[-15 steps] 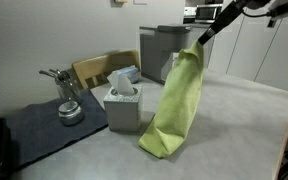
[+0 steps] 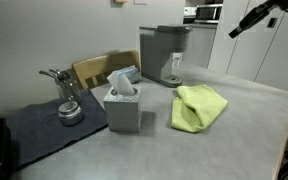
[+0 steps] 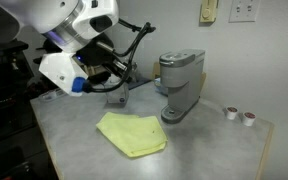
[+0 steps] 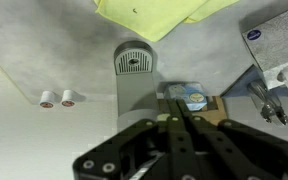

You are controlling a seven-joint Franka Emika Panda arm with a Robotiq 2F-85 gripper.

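A yellow-green cloth [image 2: 197, 106] lies spread on the grey table in front of the coffee machine, with uneven folded edges. The second exterior view shows the same cloth [image 3: 132, 134] lying flat, and part of it [image 4: 159, 12] appears along the top edge of the wrist view. High above the table, up and to the right of the cloth in the first exterior view, is my gripper [image 2: 233, 35], clear of it. In the wrist view its dark fingers [image 4: 175, 125] stand close together, shut, with nothing visible between them.
The grey coffee machine [image 2: 162, 55] stands behind the cloth. A tissue box [image 2: 124, 108], the back of a wooden chair [image 2: 90, 70] and a metal canister [image 2: 70, 112] on a dark mat [image 2: 46, 133] occupy the left. Two small pods [image 3: 241, 117] sit right of the machine. The front table is clear.
The cloth hung from my gripper about a second ago and now lies on the table, released. My gripper has moved right and slightly up, away from it.
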